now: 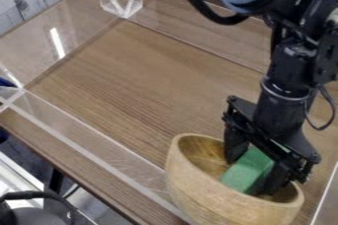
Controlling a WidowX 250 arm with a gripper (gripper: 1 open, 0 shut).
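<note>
A wooden bowl sits at the bottom right of the camera view. My gripper is down inside it, around a green object that lies in the bowl. The gripper stands open, though the fingertips are partly hidden by the bowl and the object. Whether the fingers touch the green object I cannot tell.
The wooden tabletop is clear at the centre and left. Transparent edging runs along its left side and lower left. Black cables and equipment lie at the bottom left corner.
</note>
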